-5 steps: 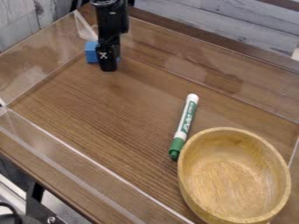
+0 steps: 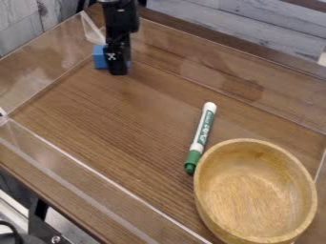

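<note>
My black gripper (image 2: 117, 59) is at the upper left of the table, low beside a small blue object (image 2: 99, 57) that it partly hides. The gripper looks open, with the blue object at its left; whether they touch I cannot tell. A green and white marker (image 2: 201, 136) lies on the right half of the table.
A round wooden bowl (image 2: 254, 232) stands at the lower right. The wooden table (image 2: 114, 143) is bare through the middle and lower left. Its edges show along the left and top right.
</note>
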